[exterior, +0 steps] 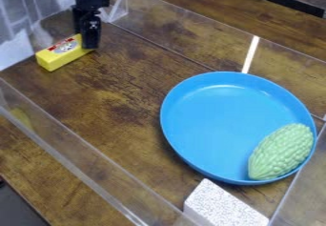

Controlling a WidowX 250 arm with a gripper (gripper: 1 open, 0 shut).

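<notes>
My black gripper (88, 34) reaches down at the upper left, at the right end of a yellow box (59, 53) with a red and white label. Its fingers are small and dark, so I cannot tell whether they touch the box or how far apart they are. A green bumpy corn-like object (280, 151) rests in the right part of a blue plate (211, 125).
Clear plastic walls border the wooden table (128, 101). A speckled white block (226, 205) sits at the bottom right, below the plate. The middle of the table is bare.
</notes>
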